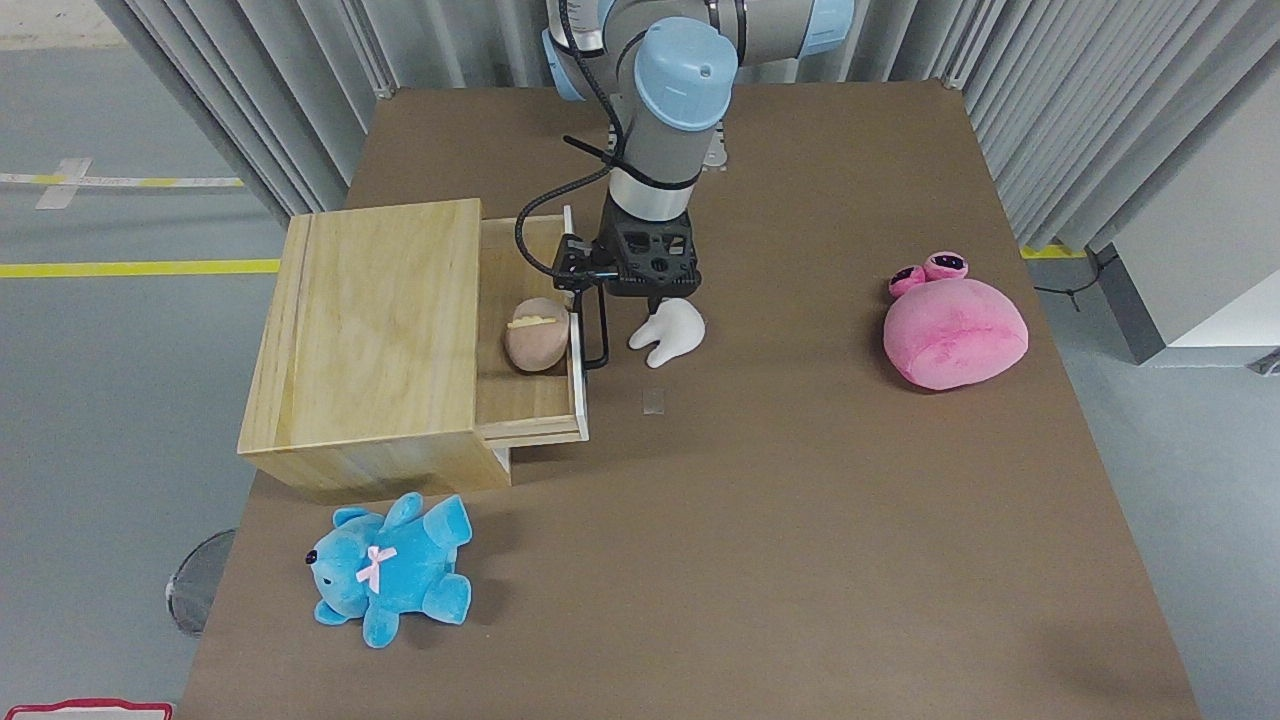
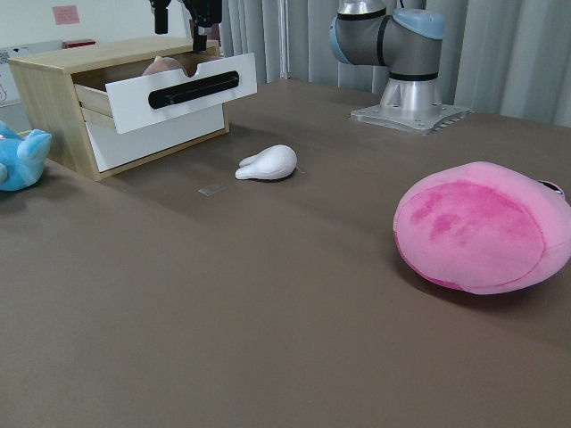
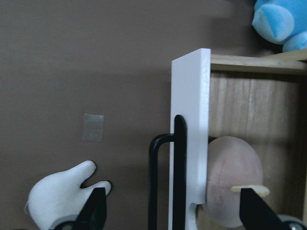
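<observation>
The wooden cabinet (image 1: pixel 360 336) has its drawer (image 2: pixel 134 107) pulled out, with a white front and black handle (image 3: pixel 179 177). A pale pink-beige plush (image 1: pixel 534 342) with a cream strip lies inside. My gripper is above the drawer front and handle, its two fingers apart, one either side in the wrist view, nothing held. A white plush (image 1: pixel 667 330) lies on the table just outside the drawer.
A blue bear (image 1: pixel 402 570) lies near the cabinet's front-left. A round pink plush (image 1: pixel 954 336) sits at the right edge of the table (image 1: pixel 816 540), whose front middle is clear.
</observation>
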